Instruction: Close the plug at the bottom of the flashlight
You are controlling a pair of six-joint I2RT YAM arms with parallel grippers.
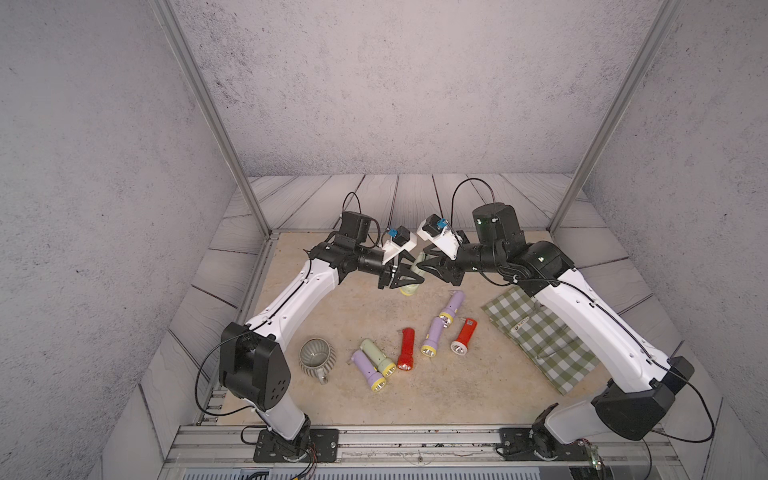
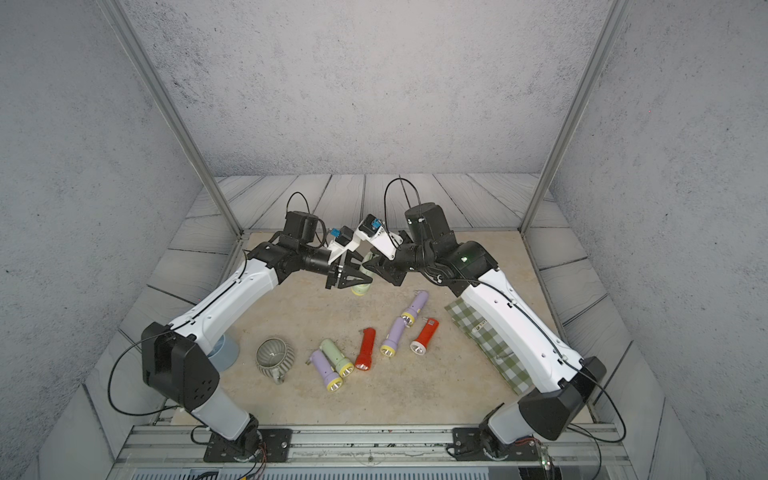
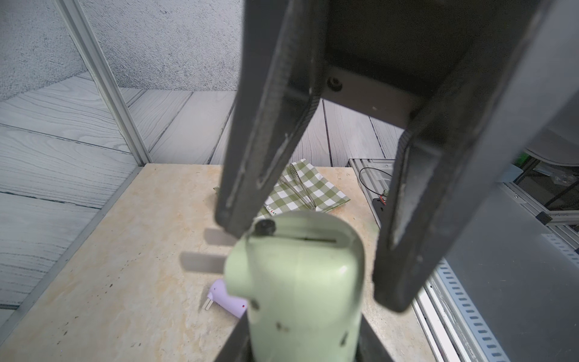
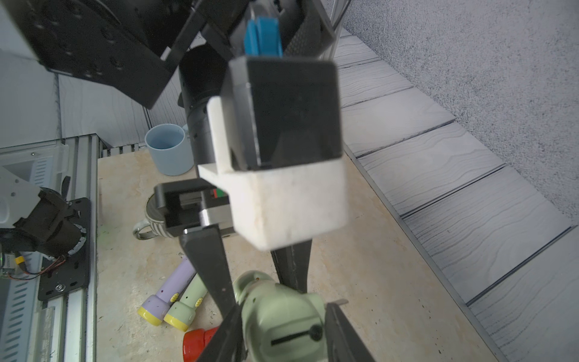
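Note:
A pale green flashlight (image 1: 409, 288) hangs upright above the table's middle, with my left gripper (image 1: 408, 276) shut on it. My right gripper (image 1: 428, 264) is beside its upper end, its fingers part open around that end. In the left wrist view the top end (image 3: 301, 277) fills the lower middle, a dark slot and side bump on it, with the right fingers above. In the right wrist view that end (image 4: 283, 331) lies between the right fingertips, and a small metal piece sticks out to its side.
Purple (image 1: 368, 368), green (image 1: 376, 356) and red (image 1: 406, 345) flashlights lie at the front, a ribbed mug (image 1: 317, 356) front left, a checked cloth (image 1: 544, 344) at right, a blue mug (image 4: 169, 157) at left. The back table is fairly clear.

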